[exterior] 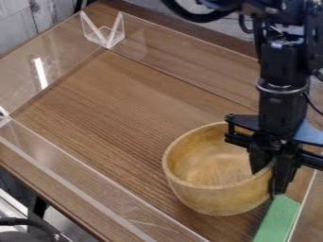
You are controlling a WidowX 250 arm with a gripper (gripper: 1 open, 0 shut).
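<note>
A yellow-tan bowl [202,175] is at the lower right of the wooden surface, tilted slightly. My black gripper [269,156] is shut on the bowl's right rim, its fingertips partly hidden. A flat green object [278,223] lies at the bottom right, just beside and partly in front of the bowl.
The wooden table [108,104] is clear across its middle and left. A clear plastic bracket [104,28] stands at the back left. Transparent walls edge the left and front, with dark cables beyond at the bottom left.
</note>
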